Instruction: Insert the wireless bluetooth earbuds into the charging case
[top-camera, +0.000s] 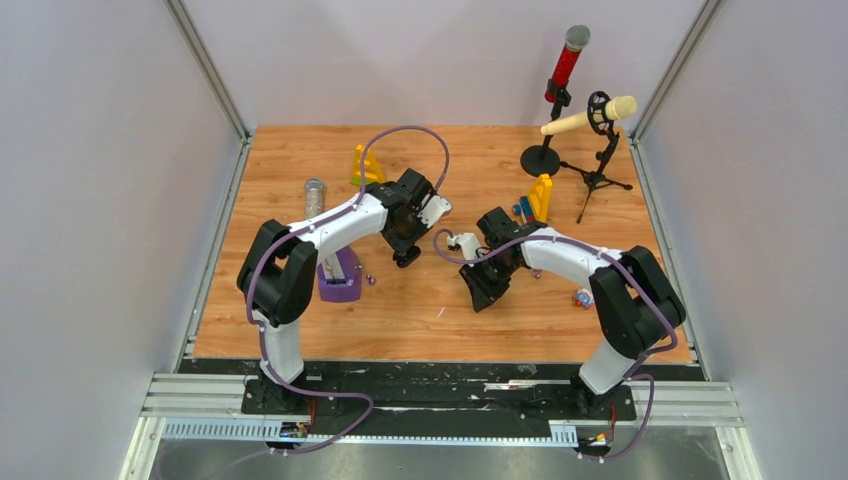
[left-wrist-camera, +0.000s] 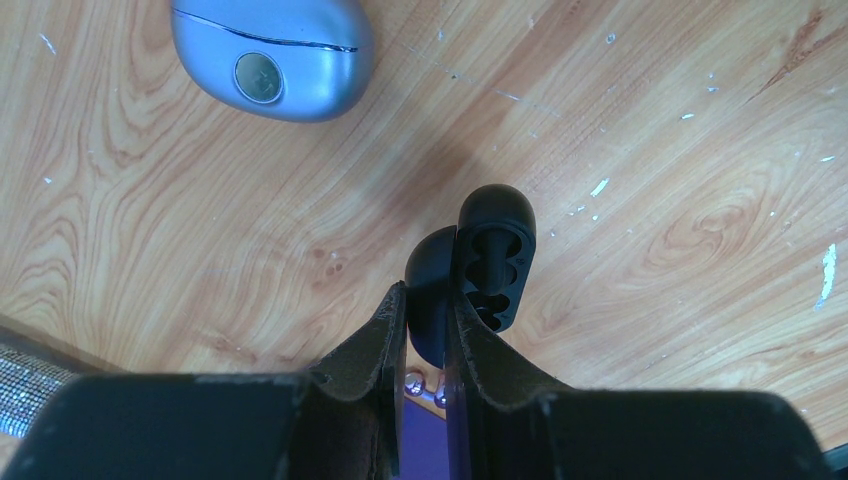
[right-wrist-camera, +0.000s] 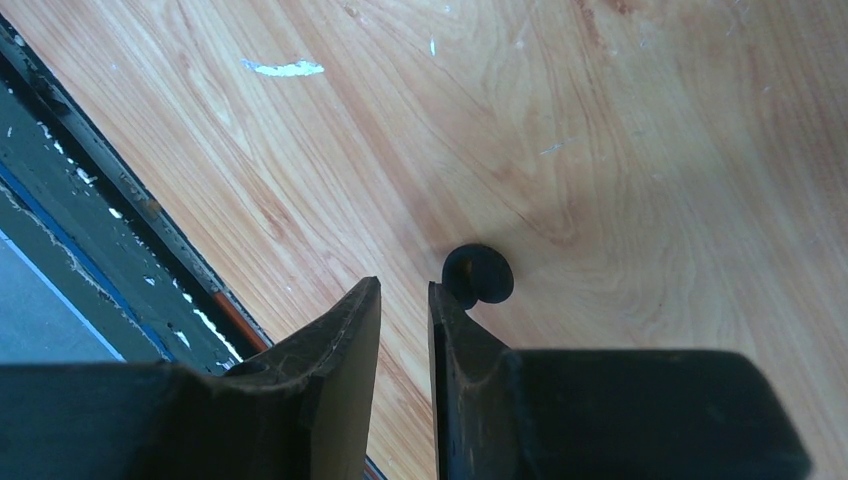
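Observation:
The black charging case (left-wrist-camera: 495, 250) is lid-open in the left wrist view, its empty-looking earbud slots facing up. My left gripper is shut on the case's left half, above the table. In the top view the case (top-camera: 406, 256) hangs under the left arm's hand. My right gripper is part open, with bare table showing between its fingers. A small black earbud (right-wrist-camera: 480, 272) appears just past the tip of its right finger (right-wrist-camera: 450, 320), outside the gap. Whether finger and earbud touch, I cannot tell.
A blue rounded object (left-wrist-camera: 280, 55) with a dark round button lies near the case. A purple holder (top-camera: 340, 285) stands left, small purple beads (top-camera: 371, 280) beside it. Yellow stands (top-camera: 541, 197) and microphones on stands (top-camera: 563, 75) occupy the back. The front middle is clear.

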